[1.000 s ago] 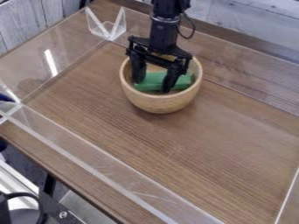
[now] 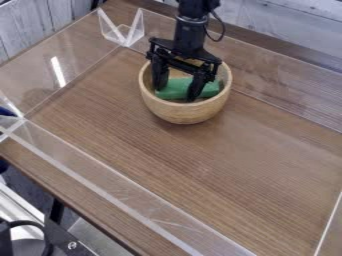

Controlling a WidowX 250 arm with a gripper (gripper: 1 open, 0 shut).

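A wooden bowl [image 2: 185, 109] sits on the wooden table [image 2: 160, 190] toward the back middle. Inside it lies a green object [image 2: 174, 88]. My black gripper [image 2: 182, 82] reaches down from the top into the bowl, its open fingers around or over the green object; whether they touch it cannot be told.
A small clear V-shaped piece [image 2: 122, 28] stands at the back left. The front and right of the table are clear. Dark cables lie at the lower left beyond the table's edge.
The gripper and the green object have shifted slightly toward the back, together with the bowl.
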